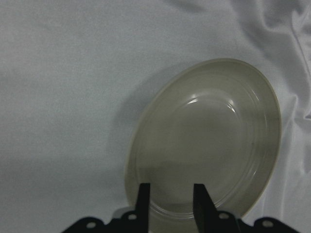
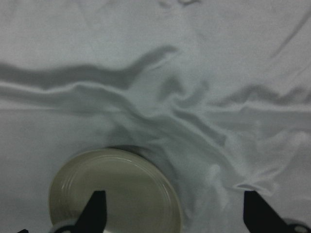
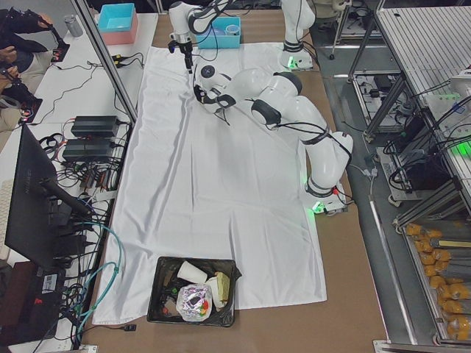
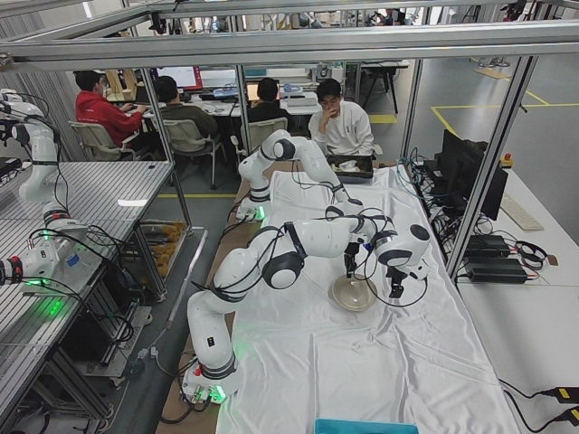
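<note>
A beige round plate (image 4: 353, 295) lies on the white cloth, with both arms' ends over it in the camera right view. In the left wrist view the plate (image 1: 204, 136) fills the right half, and my left gripper is open above its near part, nothing between its fingers. In the right wrist view the plate (image 2: 116, 189) is at lower left, and my right gripper stands open over its edge and the cloth, holding nothing. In the camera left view the arms hide the plate.
A black bin (image 3: 165, 309) with assorted items sits at one end of the cloth, a blue tub (image 3: 228, 41) at the other. Monitors and cables line the side table. The cloth (image 3: 206, 191) between plate and bin is clear.
</note>
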